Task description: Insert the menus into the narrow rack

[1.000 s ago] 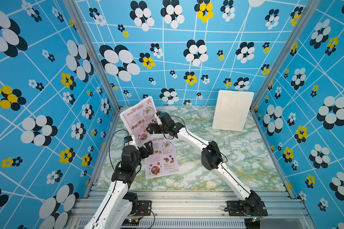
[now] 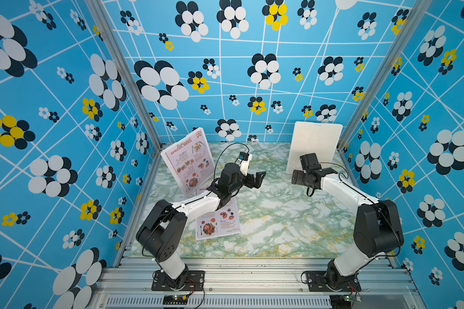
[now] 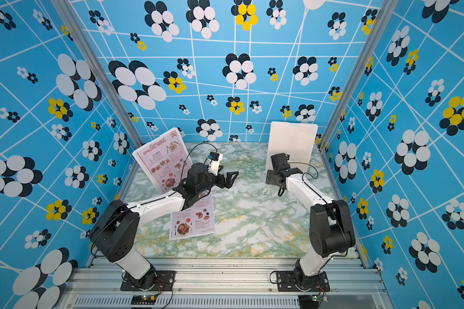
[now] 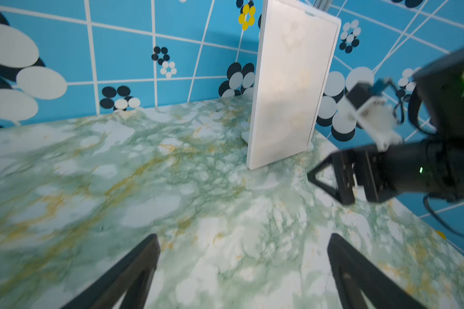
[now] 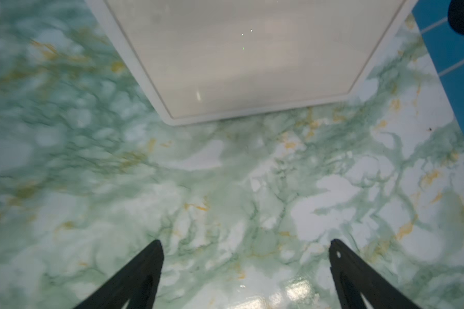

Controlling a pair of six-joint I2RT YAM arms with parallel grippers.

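Note:
A menu (image 2: pixel 185 157) stands tilted at the back left, its printed face showing. A second printed menu (image 2: pixel 216 221) lies flat in front of it, partly covered by my left arm. A white board-like holder (image 2: pixel 314 141) stands upright at the back right; a narrow slot is not clearly visible. My left gripper (image 2: pixel 256 179) hangs open over the middle, nothing between its fingers. My right gripper is open just in front of the white holder, whose lower edge fills the top of the right wrist view.
The marble table (image 2: pixel 273 226) is clear in the middle and front right. Patterned walls bound it at the back and sides, with an aluminium rail along the front.
My left gripper has swung right from the menus to the middle. My right gripper has moved right from the menus to before the white holder.

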